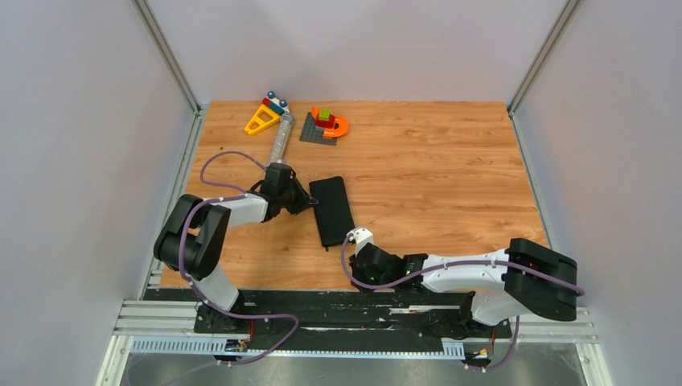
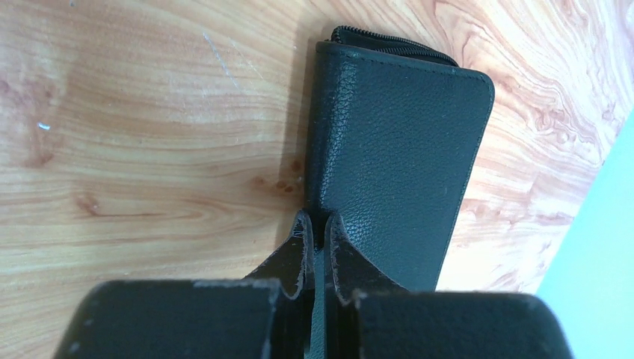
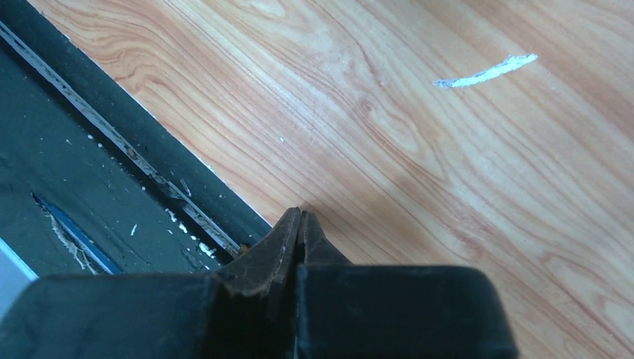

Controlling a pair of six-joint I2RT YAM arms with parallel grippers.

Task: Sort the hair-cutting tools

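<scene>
A black zippered leather case (image 1: 332, 211) lies closed on the table, left of centre. In the left wrist view the case (image 2: 404, 157) shows its zipper at the top end. My left gripper (image 1: 312, 201) is shut at the case's left edge; in that view its fingertips (image 2: 336, 232) overlap the spine, and whether they grip it is hard to tell. My right gripper is shut near the table's front edge, below the case, with nothing showing between its fingers.
At the back left are a yellow toy (image 1: 261, 121), a silver tube (image 1: 280, 143) and a grey plate (image 1: 314, 138) with colourful blocks. The right of the wooden table (image 1: 450, 169) is clear.
</scene>
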